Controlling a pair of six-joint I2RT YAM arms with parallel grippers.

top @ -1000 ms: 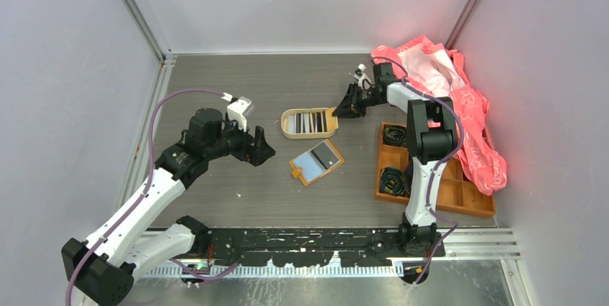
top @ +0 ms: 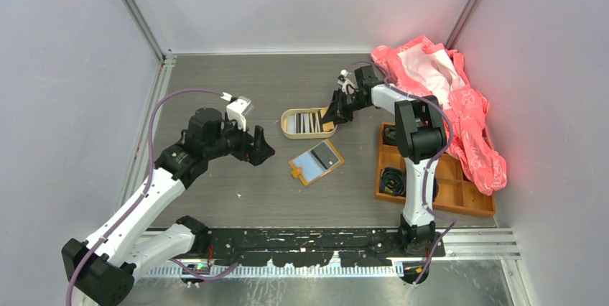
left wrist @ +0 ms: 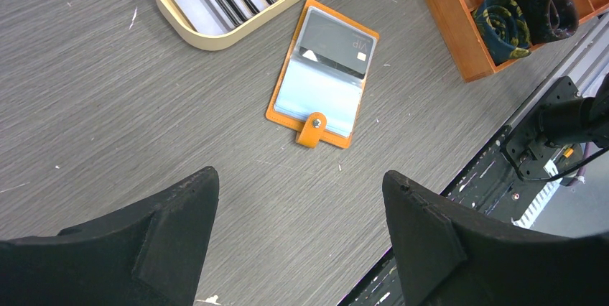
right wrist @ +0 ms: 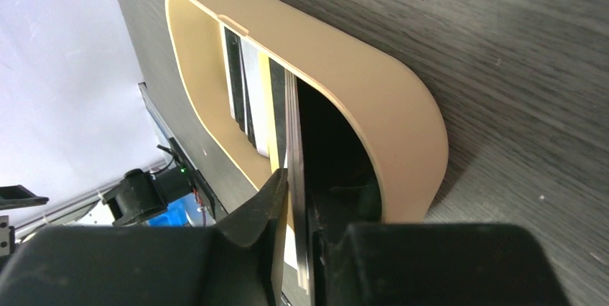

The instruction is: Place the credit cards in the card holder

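Note:
The beige oval box (top: 287,123) holds a row of cards (right wrist: 257,101) standing on edge. My right gripper (top: 324,118) reaches into its right end; in the right wrist view its fingertips are at a thin stack of cards (right wrist: 293,126), and whether they grip it is unclear. Below the box lies the tan card holder (left wrist: 312,130), a dark card (left wrist: 334,44) on its upper part. My left gripper (top: 262,149) stands open left of the holder, nothing between its fingers.
A wooden tray (top: 467,202) with rolled dark items stands at the right, under and beside a pink crumpled bag (top: 477,133). The table is clear at the back left and around the holder's front.
The right gripper has moved left, further into the right end of the box. The left arm has stayed still.

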